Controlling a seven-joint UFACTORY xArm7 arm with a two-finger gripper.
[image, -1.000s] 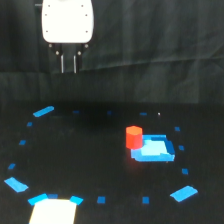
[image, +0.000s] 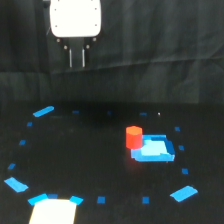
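Note:
High at the upper left hangs my gripper (image: 77, 66), far above the table and to the left of the red block and the tray. Its two thin fingers point down, apart, with only dark background between them. A red block (image: 133, 137) is right of the table's middle. It overlaps the left side of a shallow blue tray (image: 170, 157) in this view; whether it rests on the rim, inside or just beside it, I cannot tell. Something white (image: 153, 148) covers much of the tray's inside.
Blue tape pieces mark the dark table, among them a strip (image: 43, 111) at back left and another (image: 184, 193) at front right. A pale cream object (image: 52, 212) shows at the bottom edge. The table's middle is clear.
My gripper has shifted a little to the right and slightly up, its fingers still apart. The red block and the tray have stayed where they were.

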